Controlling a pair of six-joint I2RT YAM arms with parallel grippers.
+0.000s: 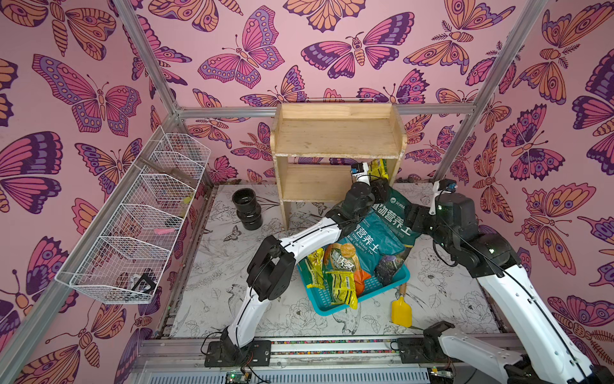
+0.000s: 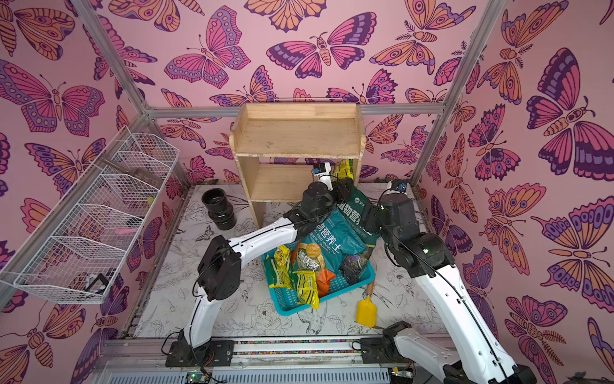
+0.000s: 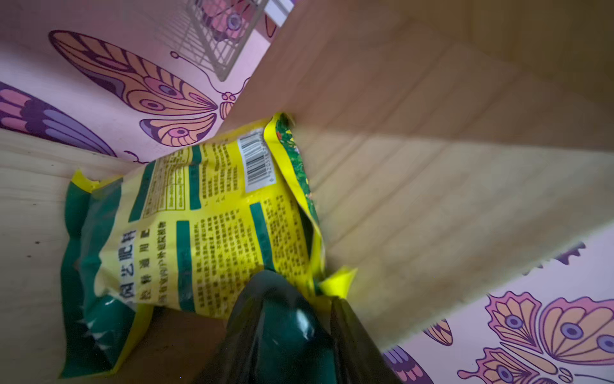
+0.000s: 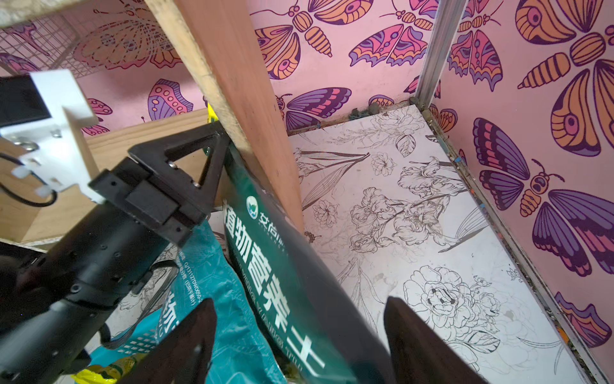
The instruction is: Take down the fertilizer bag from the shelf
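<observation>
The yellow-and-green fertilizer bag [image 3: 211,217] lies inside the wooden shelf [image 1: 339,137], on its lower level at the right end; only part of its yellow [image 1: 379,168] shows from above. My left gripper is just in front of it, fingers apart with a dark green bag part between them. Whether they grip that part is unclear. The large dark green soil bag [image 4: 275,268] leans against the shelf's right side panel, its top by the left gripper's tip. My right gripper stands open, its fingers either side of this soil bag.
A teal basket [image 1: 319,307] in front of the shelf holds a teal soil bag [image 1: 367,240] and several smaller packets. A yellow shovel [image 1: 401,312] lies right of it. Black pots [image 1: 247,208] stand left of the shelf. Table at the far right is clear.
</observation>
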